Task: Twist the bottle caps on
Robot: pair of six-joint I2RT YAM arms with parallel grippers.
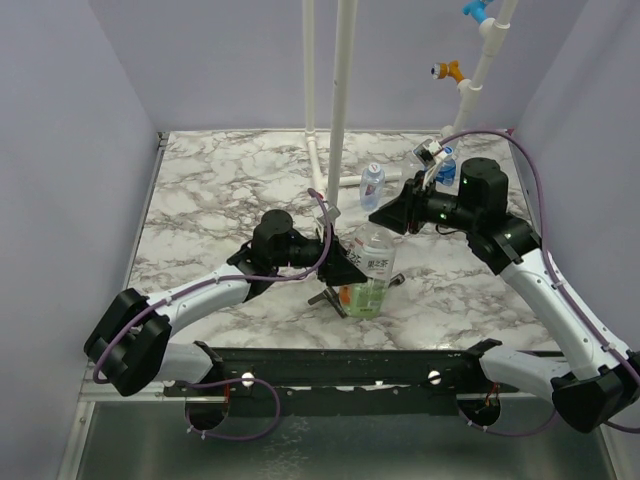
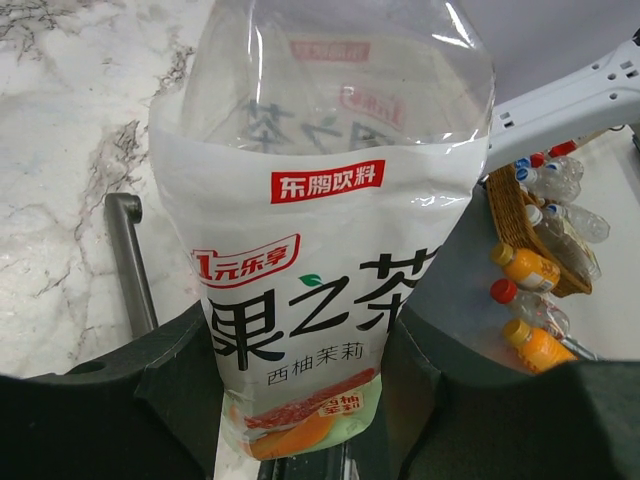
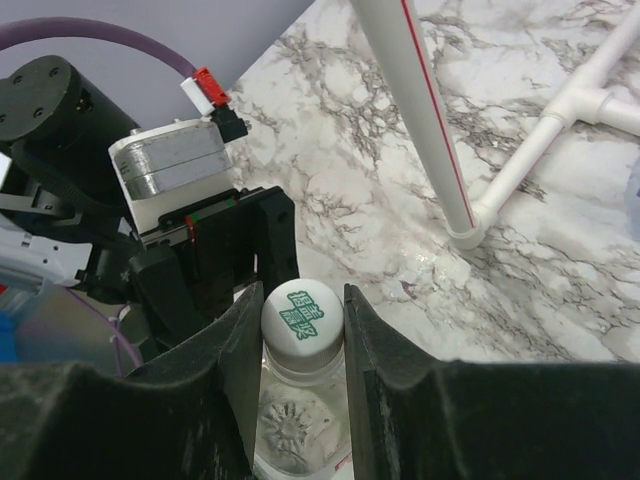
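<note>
A large clear bottle with a 果之茶 label (image 1: 372, 270) is held in the air above the front of the marble table, tilted slightly if at all. My left gripper (image 1: 348, 262) is shut on its body; its fingers flank the label in the left wrist view. Above, my right gripper (image 1: 385, 222) is shut on the white cap (image 3: 302, 325) at the bottle's top, with green print on it. Whether the cap sits fully on the threads cannot be told.
Small bottles (image 1: 371, 188) stand behind, near the white pipes (image 1: 338, 100) and valves at the right back. A metal bar (image 2: 130, 255) lies beside the held bottle. The table's left is clear.
</note>
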